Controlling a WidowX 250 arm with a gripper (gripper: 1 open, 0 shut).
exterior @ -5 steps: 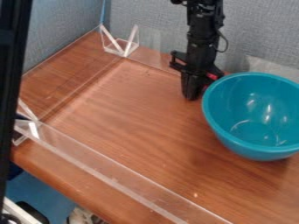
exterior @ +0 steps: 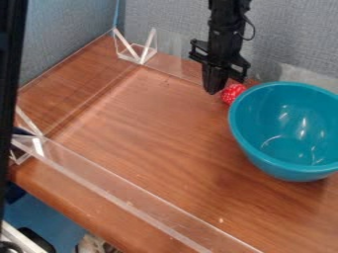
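My black gripper [exterior: 215, 82] hangs at the back of the wooden table, just above and left of a red patterned object [exterior: 232, 93]. Its fingers look closed, with nothing visible between them. The red object lies against the left rear of a large teal bowl [exterior: 284, 133], partly hidden by it.
The wooden table [exterior: 138, 128] is clear in its middle and left. Clear low walls with white triangular brackets [exterior: 133, 49] line its edges. Grey padded walls stand behind and to the left.
My gripper has risen from low beside the bowl and shifted slightly back, uncovering more of the red object. The bowl has stayed in place.
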